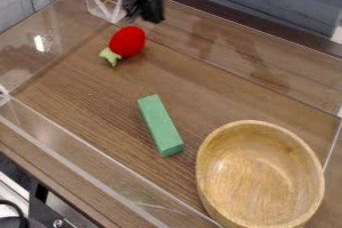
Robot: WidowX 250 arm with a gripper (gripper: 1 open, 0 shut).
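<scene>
My dark gripper (142, 10) is blurred at the top of the camera view, above a red strawberry-like piece (127, 42) with a pale green tip that lies on the wooden table (80, 102). The gripper is apart from that piece; whether it is open or shut is unclear. A translucent, pale object (102, 4) is beside the arm at the upper left, partly hidden.
A green block (159, 125) lies in the lower middle. A large tan bowl (259, 180) fills the lower right. A pale wall borders the back. The back right of the table is clear.
</scene>
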